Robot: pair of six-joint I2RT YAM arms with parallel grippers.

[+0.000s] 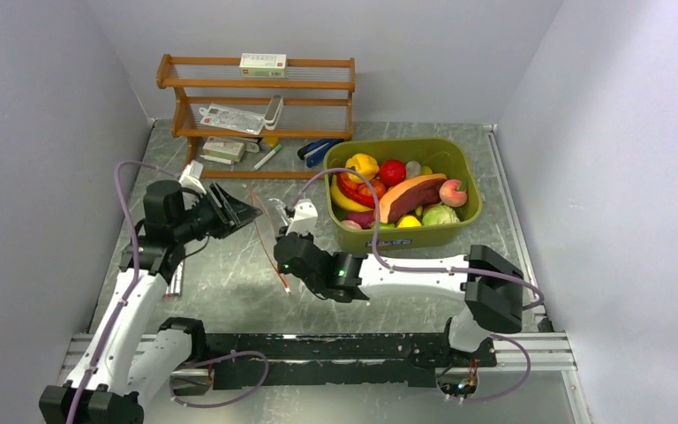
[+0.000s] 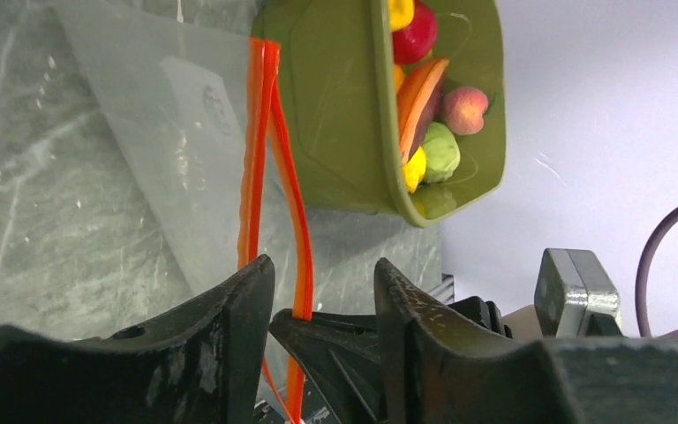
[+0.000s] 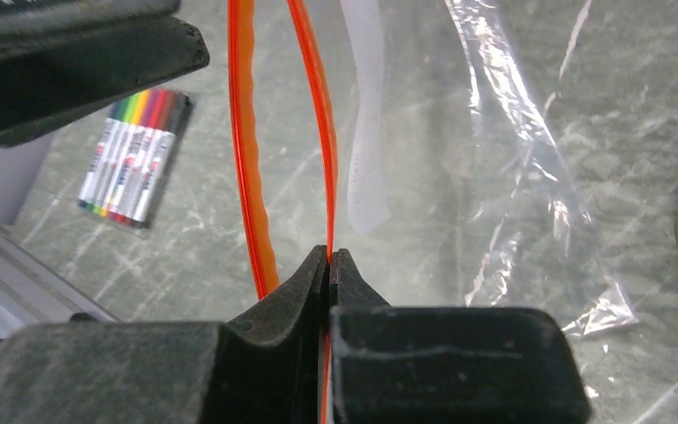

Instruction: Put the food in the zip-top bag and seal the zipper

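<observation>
A clear zip bag with an orange-edged mouth point(image 1: 269, 249) hangs between the two grippers. In the right wrist view my right gripper is shut on one orange edge of the bag point(image 3: 326, 115); the other orange edge point(image 3: 245, 150) stands apart to its left, so the mouth gapes. My left gripper is open, its fingers spread on either side of the near orange edge, which the right gripper grips between them. The food, including a peach point(image 1: 453, 193), a red pepper point(image 1: 353, 189) and a cabbage point(image 1: 440, 215), lies in the green bin point(image 1: 424, 236).
A wooden rack point(image 1: 318, 86) with boxes and pens stands at the back left. Several coloured markers point(image 3: 134, 157) lie on the table at the left. Bare table lies in front of the bin.
</observation>
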